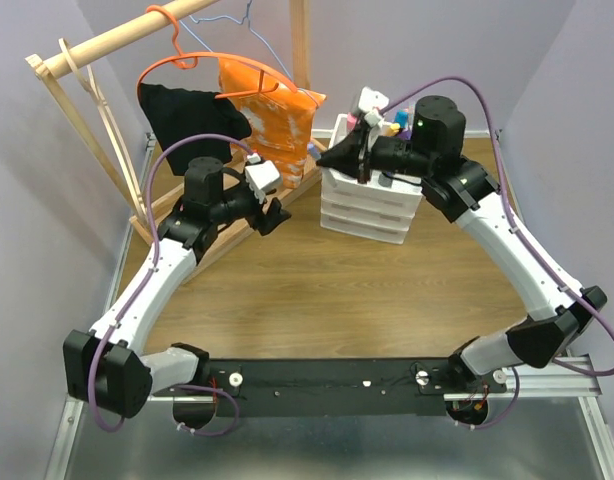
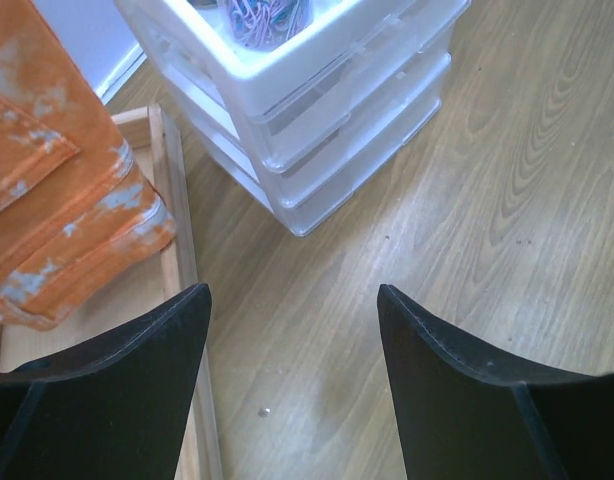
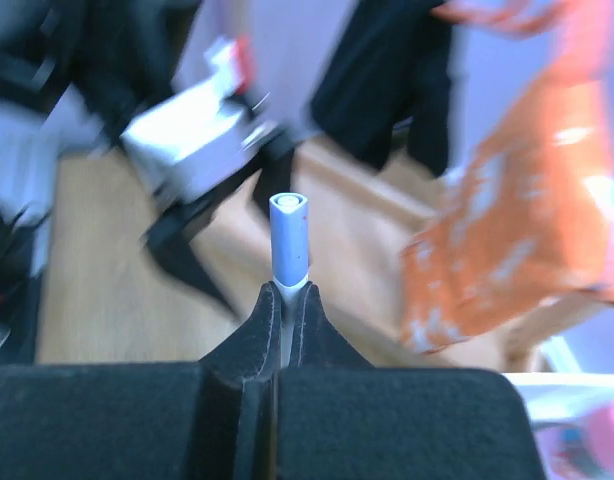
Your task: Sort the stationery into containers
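In the right wrist view a white marker with a blue cap (image 3: 289, 240) is clamped in my right gripper, its capped end sticking out past the fingertips. From the top, the right gripper (image 1: 345, 155) is raised at the left edge of the white drawer unit (image 1: 369, 215), and its arm covers much of the unit's top tray. My left gripper stands open and empty above the wooden floor. The left wrist view shows a corner of the drawer unit (image 2: 317, 110) beyond it, with a bundle of coloured bands or wires (image 2: 262, 20) inside.
An orange tie-dyed cloth (image 1: 277, 125) and a black garment (image 1: 192, 125) hang from the wooden rack (image 1: 117, 38) at the back left. Its low frame reaches near the drawer unit. The middle of the wooden floor (image 1: 317, 300) is clear.
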